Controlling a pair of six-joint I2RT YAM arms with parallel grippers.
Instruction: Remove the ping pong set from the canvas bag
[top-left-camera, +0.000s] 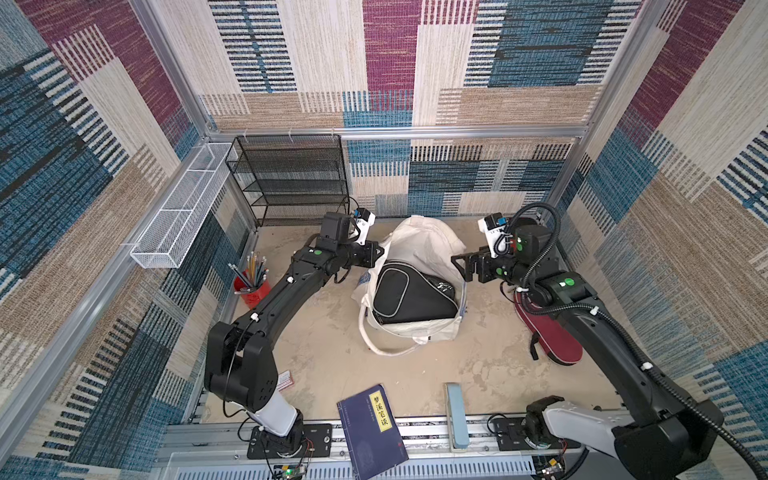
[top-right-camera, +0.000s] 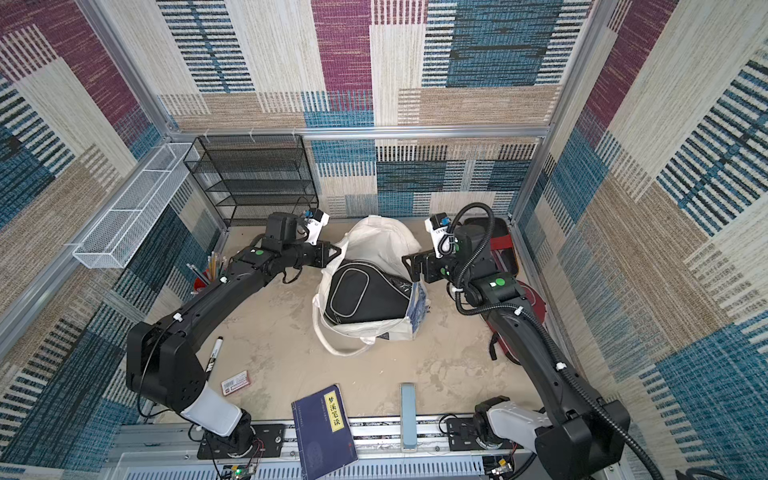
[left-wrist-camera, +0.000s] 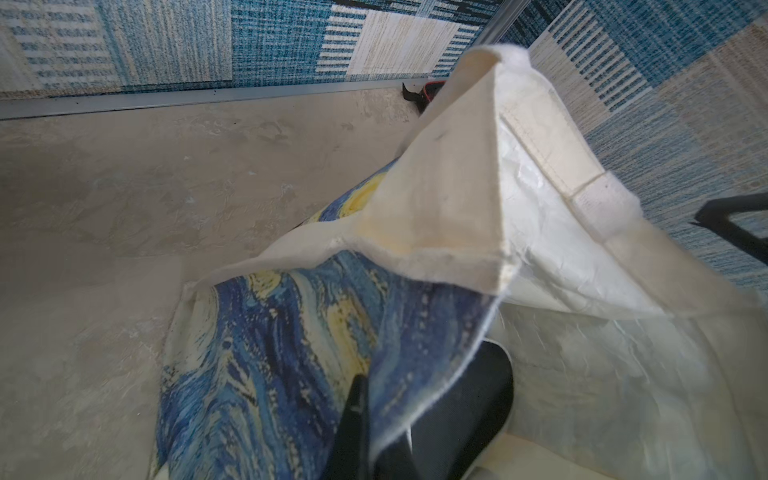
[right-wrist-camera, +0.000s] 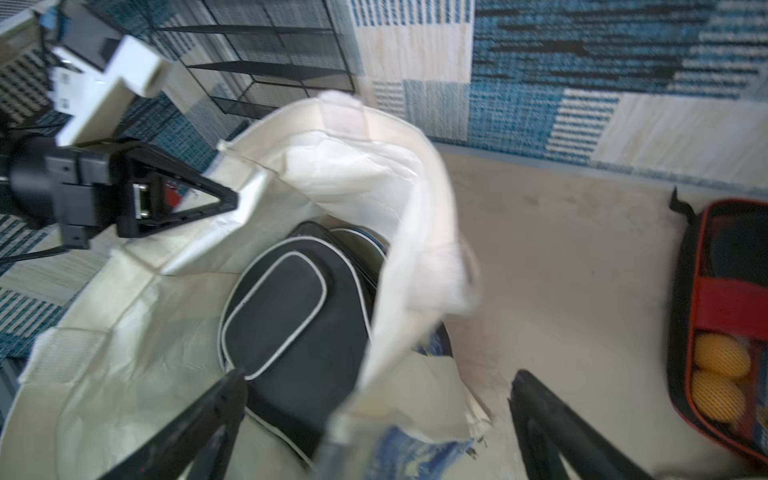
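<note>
The cream canvas bag (top-left-camera: 420, 240) stands in the middle, open, with a blue-and-yellow swirl print on its side (left-wrist-camera: 264, 360). A black ping pong case (top-left-camera: 404, 296) lies inside it. My left gripper (top-left-camera: 376, 254) is shut at the bag's left rim; whether fabric is between its fingers is hard to tell. My right gripper (top-left-camera: 460, 266) is open at the bag's right rim; in the right wrist view the rim runs blurred between its fingers.
An open case with orange balls (right-wrist-camera: 716, 368) and a red case (top-left-camera: 560, 344) lie on the right. A wire shelf (top-left-camera: 288, 176) stands behind, a pen cup (top-left-camera: 256, 292) left, a book (top-left-camera: 372, 432) in front.
</note>
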